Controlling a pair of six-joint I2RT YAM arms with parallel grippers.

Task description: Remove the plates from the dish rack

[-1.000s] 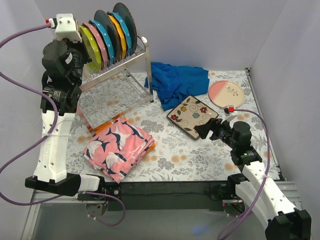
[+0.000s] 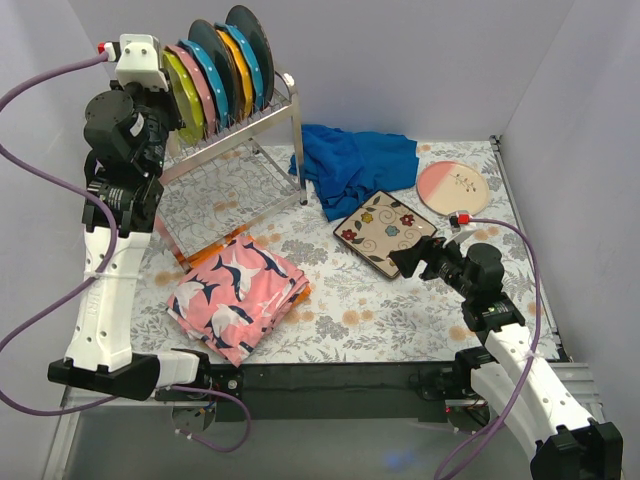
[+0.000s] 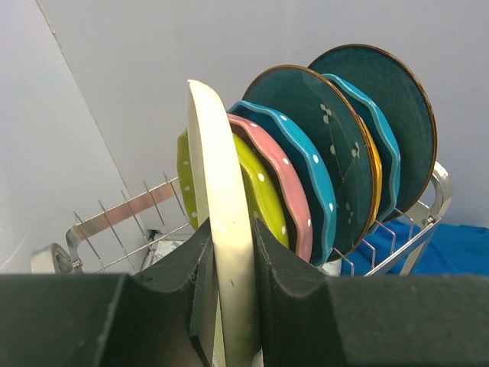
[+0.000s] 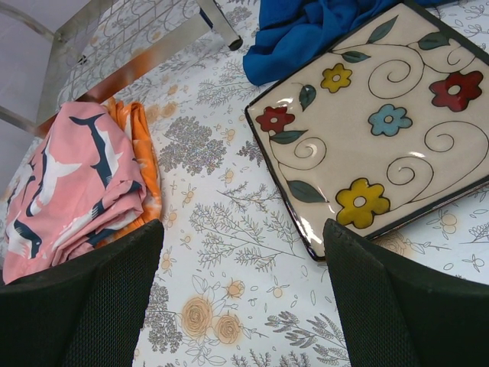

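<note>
In the left wrist view, a cream plate (image 3: 218, 191) stands on edge, with my left gripper shut on its near rim. Just to its right a lime green plate (image 3: 261, 191), a pink plate (image 3: 286, 180) and a blue plate (image 3: 317, 191) stand in the dish rack (image 2: 228, 140), with dark, yellow and blue ones behind. The left arm hides the cream plate from above. My right gripper (image 2: 403, 260) is open over the table, its fingers (image 4: 390, 298) wide apart and empty.
A flowered tray (image 2: 385, 233) and a round pink-and-cream plate (image 2: 453, 188) lie on the right side of the table. Blue cloth (image 2: 350, 165) is bunched beside the rack. A folded pink cloth (image 2: 240, 295) lies in front of it. Clear table lies between pink cloth and tray.
My left gripper shifted slightly right beside the rack. The right arm and the things on the table look unmoved.
</note>
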